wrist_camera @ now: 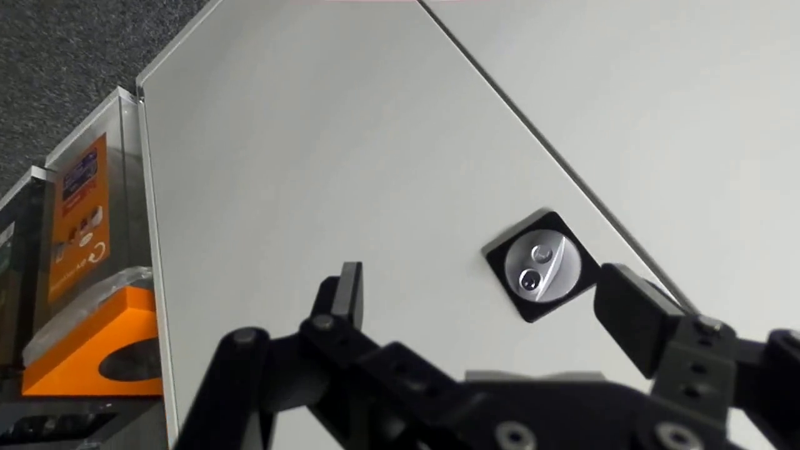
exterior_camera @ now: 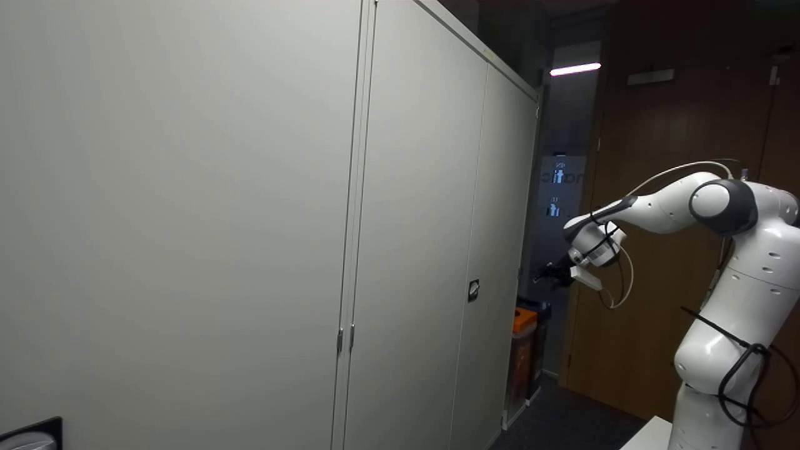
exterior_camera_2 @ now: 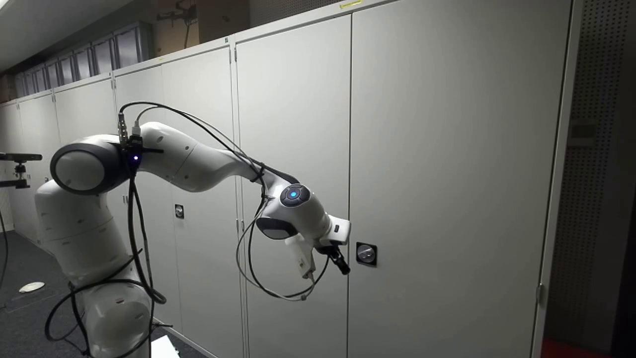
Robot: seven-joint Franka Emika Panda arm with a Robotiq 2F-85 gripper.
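A round silver latch in a black square plate (wrist_camera: 543,265) is set in the light grey cabinet door (wrist_camera: 322,150), beside the dark seam between two doors. In the wrist view it appears between my open fingers, nearer the right one. My gripper has nothing between its fingertips. Exterior view 2 shows the gripper (exterior_camera_2: 343,266) to the left of the latch (exterior_camera_2: 366,254), pointing down and toward the doors. From exterior view 1, a gap separates the gripper (exterior_camera: 545,276) from the latch (exterior_camera: 473,290). Both cabinet doors are closed.
Recycling bins, one with an orange lid (wrist_camera: 112,337), stand past the cabinet's end. Another latch (exterior_camera_2: 179,211) sits on a farther cabinet. Cables (exterior_camera_2: 250,280) loop loosely below my wrist. Open air lies in front of the doors.
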